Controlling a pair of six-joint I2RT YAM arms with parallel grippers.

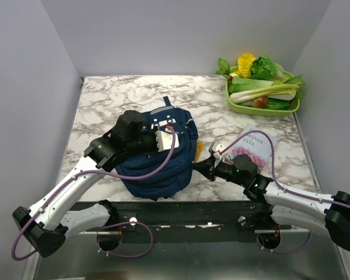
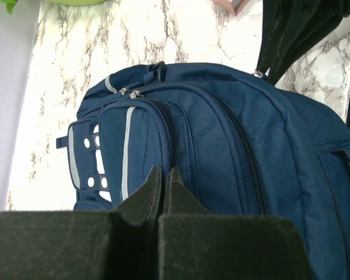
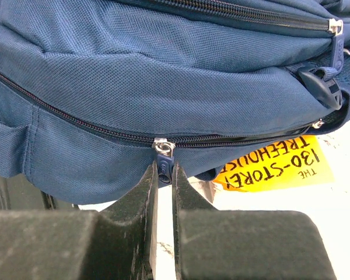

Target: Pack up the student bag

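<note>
The navy backpack (image 1: 157, 178) lies on the marble table (image 1: 99, 93). My left gripper is shut, pressed on the bag's front pocket, with nothing clearly between its fingers. My right gripper is at the bag's near-right side, its fingertips at a zipper pull (image 3: 164, 163) on a long zipper. Its fingers are close together; whether they are shut on the pull is unclear. A yellow book (image 3: 277, 166), "The 130-Storey Treehouse", lies beside the bag, partly hidden under it.
A book with a pale cover (image 1: 254, 143) lies right of my right gripper. A green basket of vegetables (image 1: 262, 111) stands at the back right. The table's back left is clear; its front edge runs just below the bag.
</note>
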